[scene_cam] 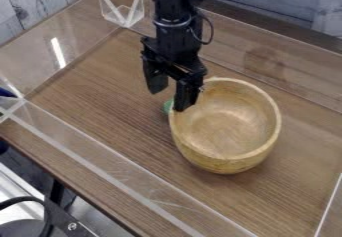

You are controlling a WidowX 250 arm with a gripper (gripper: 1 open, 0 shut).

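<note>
A large tan wooden bowl (223, 146) sits on the right part of the wooden table. My black gripper (171, 85) hangs over the bowl's upper left rim, at or just beside it. A small green object (170, 107) lies at the bowl's left side, just below the gripper and partly hidden by the bowl. The fingers are dark and small, so I cannot tell if they are open or shut, or whether anything is between them.
Clear plastic strips run along the table's left and front edges, with a clear bracket (120, 9) at the back left. A grey wall stands at the back right. The table's left middle and right front are bare.
</note>
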